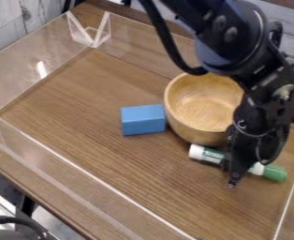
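Note:
A white and green tube (pixel 207 154) lies on the wooden tray floor on the right, its green end (pixel 272 173) pointing right. My black gripper (pixel 237 169) is down over the tube's middle, shut on it; the fingers hide that part of the tube. Behind it is a tan wooden bowl (pixel 192 102), partly hidden by the arm.
A blue block (pixel 143 119) sits left of the bowl. The wooden floor (pixel 87 159) is clear on the left and in front. Clear plastic walls edge the tray, with a white clip (pixel 88 33) at the back left.

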